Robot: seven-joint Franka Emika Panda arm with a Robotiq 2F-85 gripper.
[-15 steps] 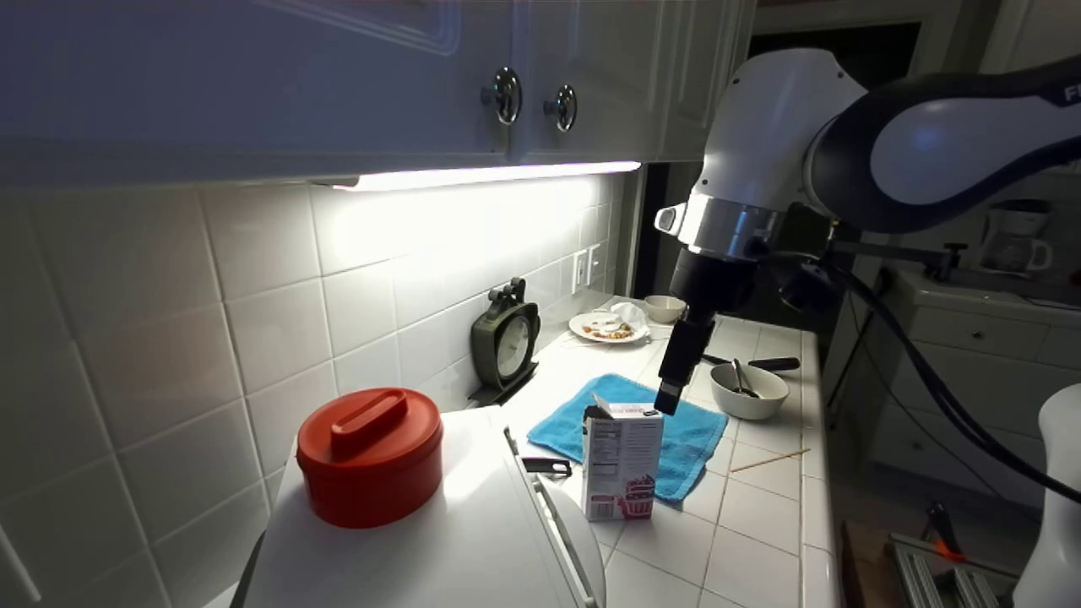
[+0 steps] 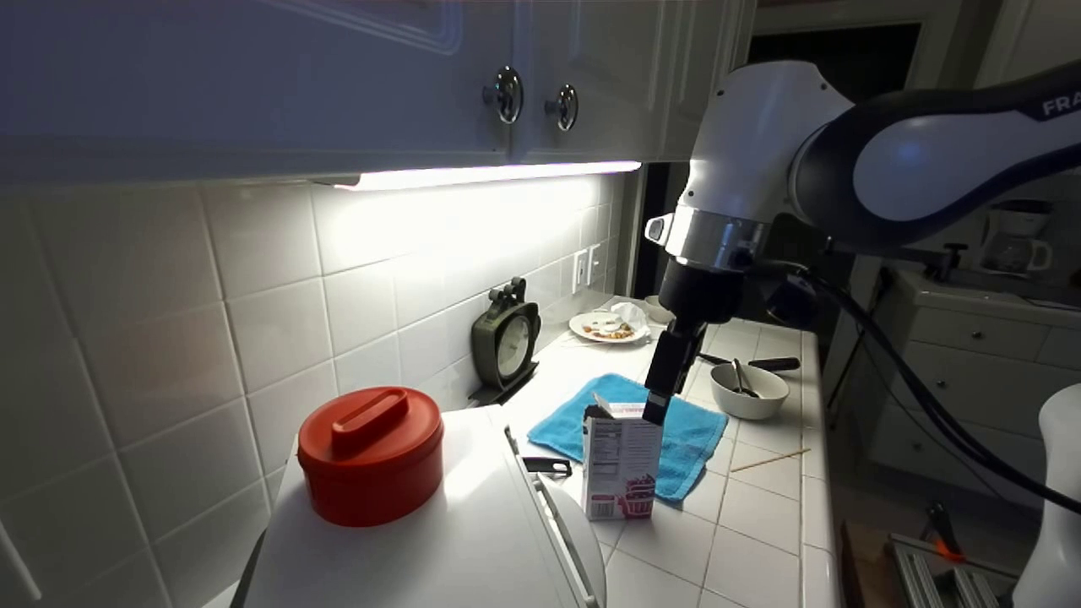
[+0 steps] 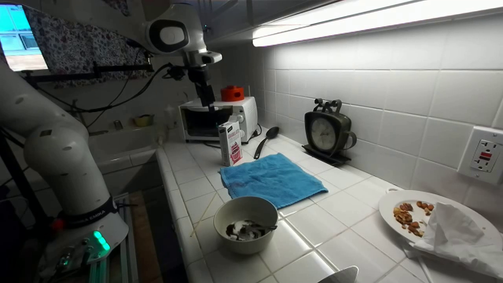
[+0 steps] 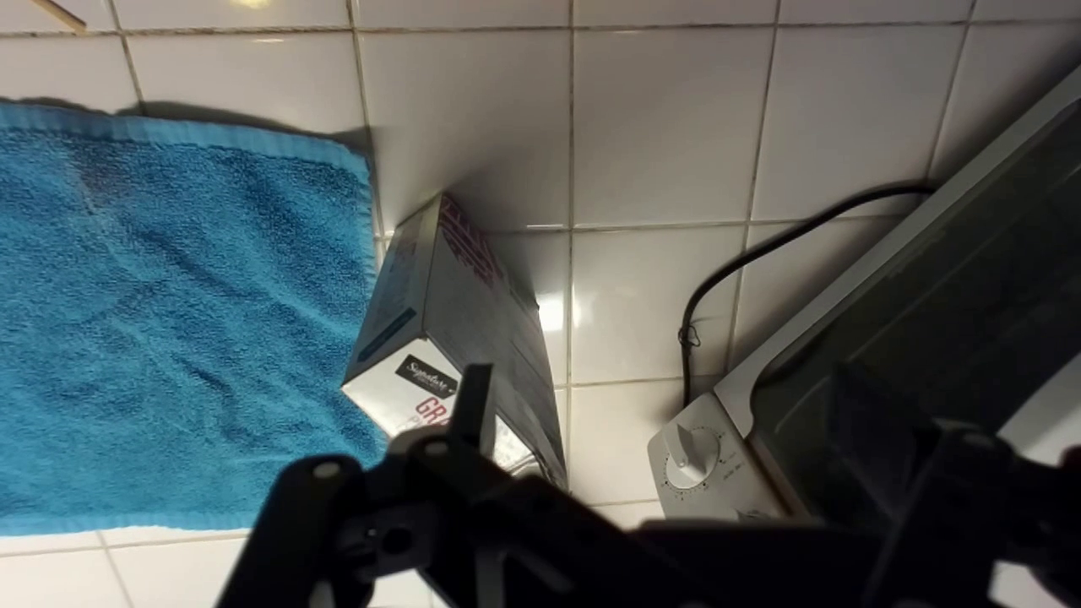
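Note:
A white granulated sugar box [image 2: 620, 468] stands upright on the tiled counter beside a blue towel [image 2: 693, 446]; its top flap is raised in exterior view 1. My gripper [image 2: 656, 407] points down at the height of the box top. In the wrist view the gripper is open, its fingers wide apart. One finger [image 4: 472, 405] overlaps the box's printed top [image 4: 431, 380]; the other is dark against the toaster oven [image 4: 917, 294]. I cannot tell whether the finger touches the box. Nothing appears clamped between them.
A red lidded container [image 2: 371, 461] sits on the toaster oven near the box. A bowl with a spoon [image 3: 245, 226], a black ladle [image 3: 271, 133], a scale-like clock [image 3: 325, 132] and a plate of nuts [image 3: 389, 207] are also around. Bare tiles [image 4: 664, 122] lie beside the box.
In exterior view 1 the arm has shifted left and slightly down, bringing the fingertips closer over the box's right edge. The box and towel have not moved.

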